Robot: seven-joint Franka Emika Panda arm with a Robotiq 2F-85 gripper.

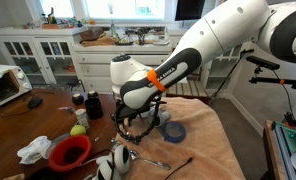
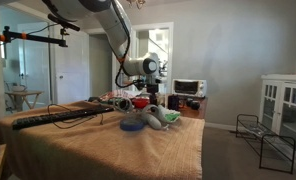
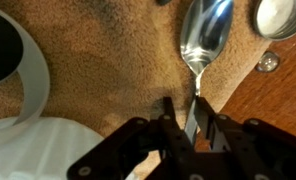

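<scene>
In the wrist view a metal spoon (image 3: 206,32) lies on the tan cloth, its bowl pointing away from the gripper. Its handle runs back between the fingertips of my gripper. A gap shows between the fingers, so I see the gripper as open around the handle; whether either finger touches it cannot be told. In exterior view 1 the gripper (image 1: 131,125) is low over the table among the clutter, its fingertips hard to make out.
A white cup-like object (image 3: 48,150) and a small metal dish (image 3: 280,17) lie close by. Around the arm are a red bowl (image 1: 70,152), blue tape roll (image 1: 175,131) and black-and-white object (image 1: 113,162). The cloth's right side (image 1: 213,150) is mostly clear.
</scene>
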